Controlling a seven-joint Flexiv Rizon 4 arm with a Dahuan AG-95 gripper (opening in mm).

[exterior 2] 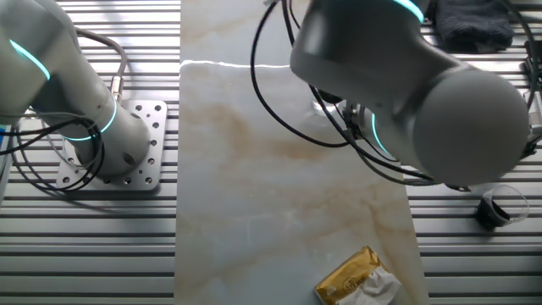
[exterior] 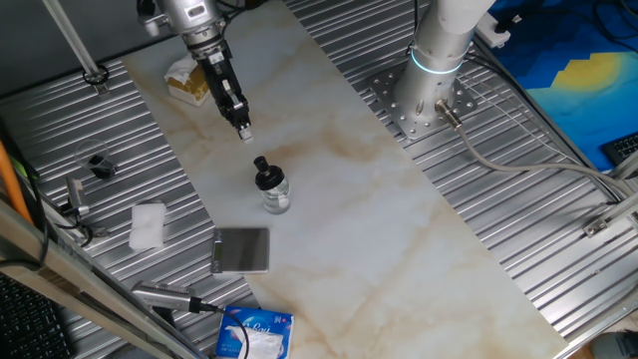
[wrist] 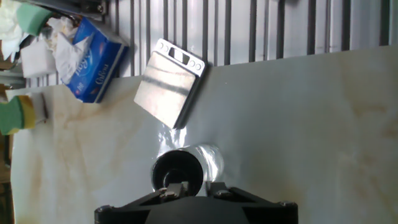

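A small clear glass bottle [exterior: 276, 197] with a black cap and knob stands upright on the marbled tabletop. My gripper [exterior: 245, 133] points down above the table, behind and slightly left of the bottle and clear of it. In the wrist view, the bottle's round black cap [wrist: 177, 170] shows just beyond the gripper, with its glass body to the right. A narrow gap separates the fingertips, and nothing shows held between them. In exterior view 2 the arm hides both the gripper and most of the bottle area.
A flat silver scale [exterior: 240, 250] lies near the bottle at the table's edge. The blue tissue pack [exterior: 255, 333] lies farther along that edge. A gold-and-white packet [exterior 2: 350, 276] sits at the other end. A clear cup [exterior 2: 508, 204] stands off the tabletop. Open table surrounds the bottle.
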